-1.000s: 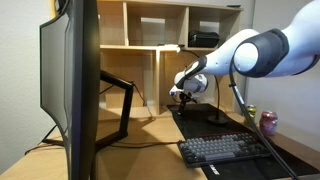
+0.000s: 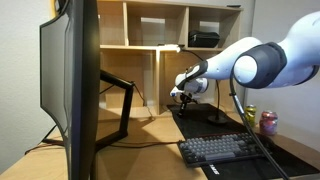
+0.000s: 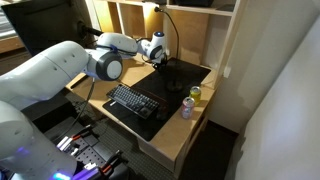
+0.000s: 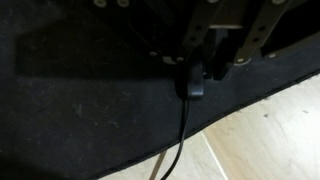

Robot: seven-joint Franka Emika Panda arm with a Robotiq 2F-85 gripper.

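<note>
At the far end of the black desk mat [image 3: 190, 75], my gripper [image 2: 180, 101] points down, close to the surface. In the wrist view the gripper shows at the top edge, dark against the dark mat. A small black object [image 4: 194, 85] with a thin black cable [image 4: 184, 130] trailing from it lies at the fingers, partly hidden by them. Whether the fingers press on it or merely stand beside it cannot be told. The gap between the fingers is too dark to read.
A keyboard [image 2: 222, 149] lies on the nearer part of the mat. Two small cans, one yellowish [image 3: 195, 93] and one pinkish [image 3: 187, 108], stand at the desk's side. A large monitor [image 2: 68, 80] and a wooden shelf [image 2: 140, 48] border the space.
In exterior view 1 the arm's large white joint has shifted slightly right and down. The gripper stays near the far end of the mat; keyboard and cans have not moved.
</note>
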